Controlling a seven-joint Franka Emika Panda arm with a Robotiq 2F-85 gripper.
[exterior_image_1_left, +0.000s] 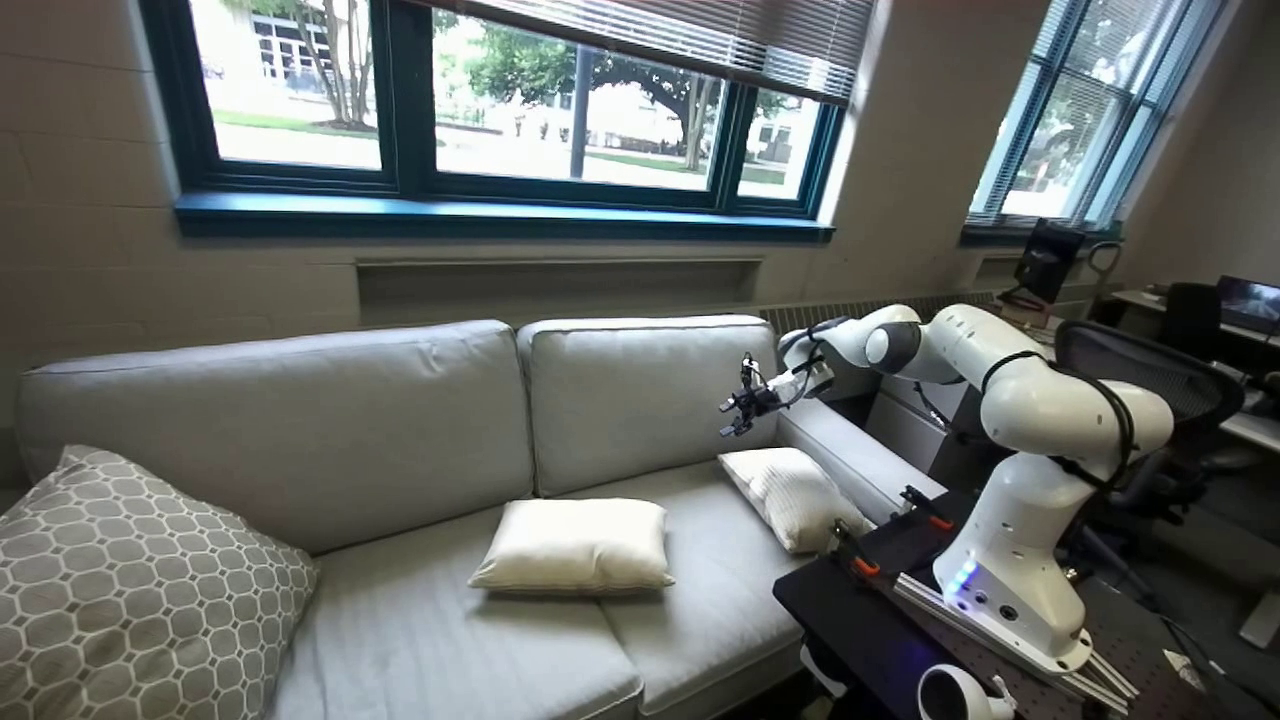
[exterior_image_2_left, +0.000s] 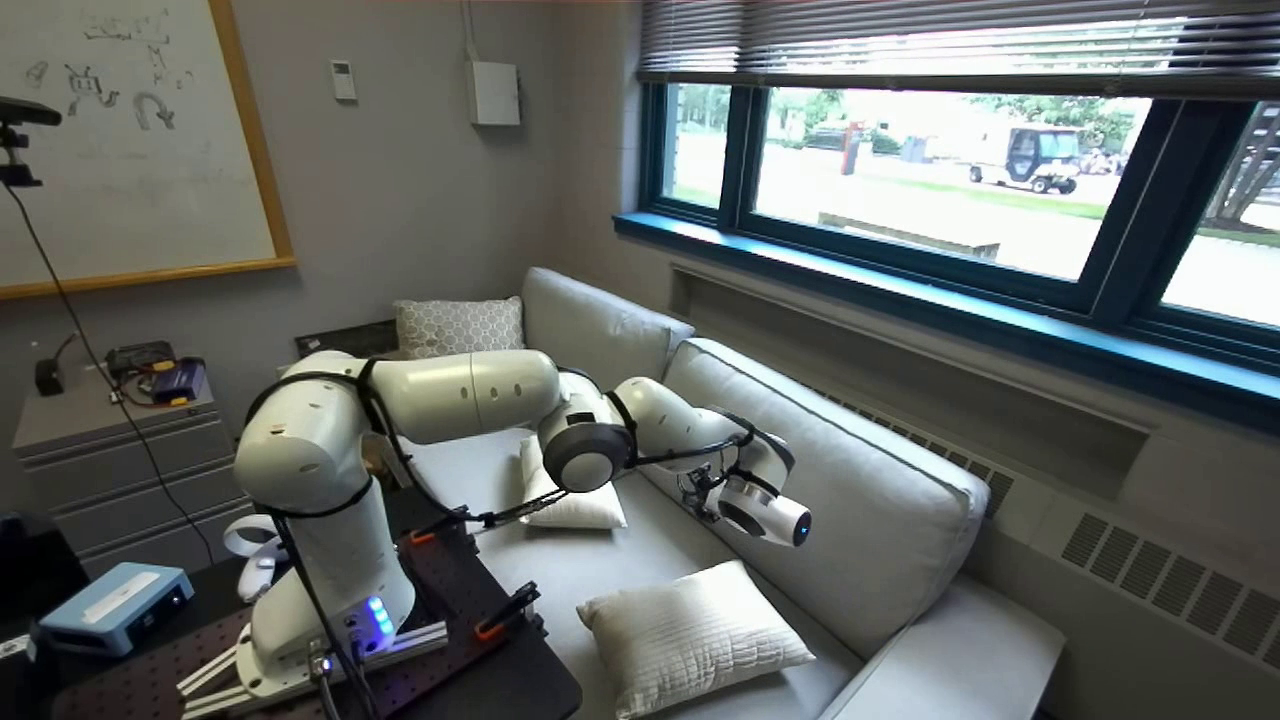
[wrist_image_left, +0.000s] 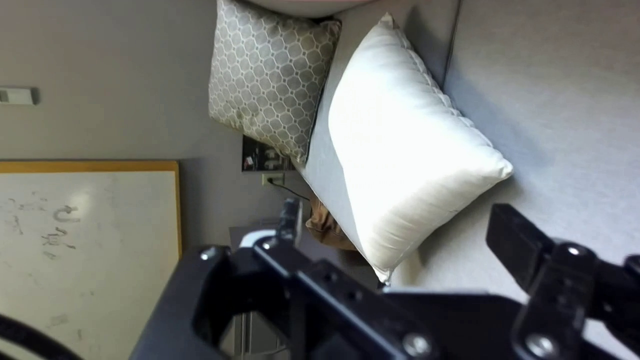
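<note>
My gripper (exterior_image_1_left: 734, 416) is open, with nothing between its fingers, in the air in front of the sofa's right back cushion. A plain cream pillow (exterior_image_1_left: 573, 546) lies flat on the middle of the seat, below and to the left of the gripper in exterior view 1. By the right armrest rests a ribbed white pillow (exterior_image_1_left: 794, 498), leaning. From the wrist, the cream pillow (wrist_image_left: 396, 144) appears beyond the spread fingers, apart from them. A grey pillow with a honeycomb pattern (exterior_image_1_left: 150, 588) leans at the sofa's far left end.
The grey sofa (exterior_image_1_left: 420, 600) has bare seat between the patterned and cream pillows. Its back (exterior_image_2_left: 828, 480) rises close to the gripper. Clamps (exterior_image_2_left: 510, 612) stand on the black table (exterior_image_2_left: 480, 672) at the arm's base. A window sill (exterior_image_1_left: 504, 218) runs behind.
</note>
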